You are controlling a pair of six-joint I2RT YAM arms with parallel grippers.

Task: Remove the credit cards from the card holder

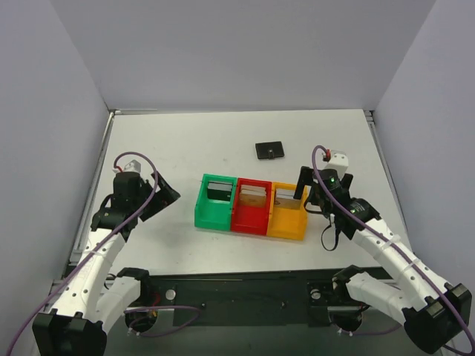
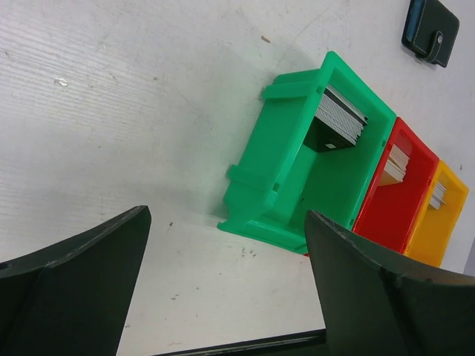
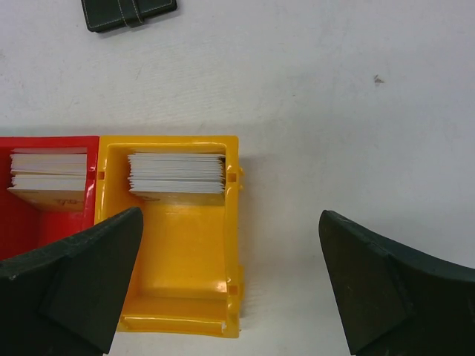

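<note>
A black card holder [image 1: 269,149] with a snap strap lies closed at the back middle of the table, also at the top of the left wrist view [image 2: 430,30] and the right wrist view [image 3: 126,9]; no cards show from it. My left gripper [image 1: 159,194] hangs open at the left, beside the green bin, with nothing between its fingers. My right gripper [image 1: 319,185] is open above the yellow bin's right side, in front and to the right of the holder.
Green [image 1: 204,219], red [image 1: 245,226] and yellow [image 1: 289,230] bins stand in a row at the front middle, each with a stack of cards at its back. The sides of the white table [image 1: 185,133] are clear.
</note>
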